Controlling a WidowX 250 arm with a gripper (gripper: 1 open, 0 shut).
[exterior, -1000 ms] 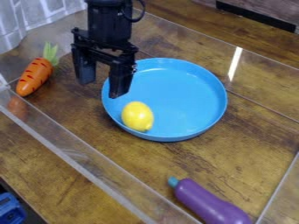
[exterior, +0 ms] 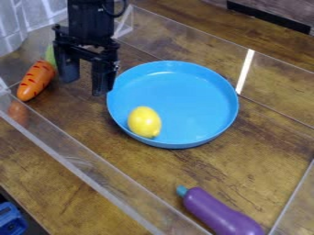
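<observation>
My black gripper [exterior: 86,73] is at the upper left with its fingers open, hanging just right of an orange carrot [exterior: 36,81] with a green top. A blue plate [exterior: 196,96] sits right of the gripper, with a yellow lemon-like piece [exterior: 143,121] in its lower left part. A purple eggplant [exterior: 221,211] with a teal stem lies at the bottom right. Whether the fingers touch the table is unclear.
The wooden table [exterior: 86,165] is enclosed by clear walls. A small blue object [exterior: 7,220] shows at the lower left corner. The middle foreground and the right side are largely clear.
My gripper has moved left, away from the plate and toward the carrot. The carrot, plate, lemon-like piece and eggplant look unmoved.
</observation>
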